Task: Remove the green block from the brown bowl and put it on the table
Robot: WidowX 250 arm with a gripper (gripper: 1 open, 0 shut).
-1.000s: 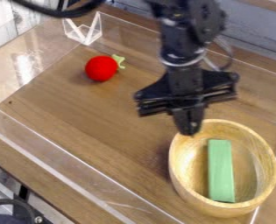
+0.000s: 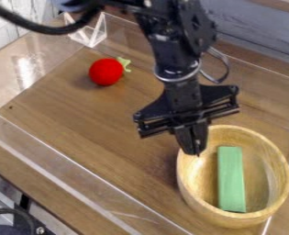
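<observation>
The green block (image 2: 231, 179) lies inside the brown bowl (image 2: 194, 186), its length running roughly from the far side to the near side. My gripper (image 2: 194, 145) hangs over the bowl's far left rim, fingers pointing down, clear of the block. Whether its fingers are apart or together does not show at this angle. The bowl stands at the right front of the table.
A red tomato-like object (image 2: 106, 72) with a green stem sits at the back left. Behind it is a clear plastic stand (image 2: 89, 32). The table's middle and left are otherwise bare. Low transparent edging (image 2: 73, 170) runs along the left front side.
The arm has shifted slightly left and its body has turned and tilted. The fingertips have come down a little near the bowl's rim. The block and bowl have not moved.
</observation>
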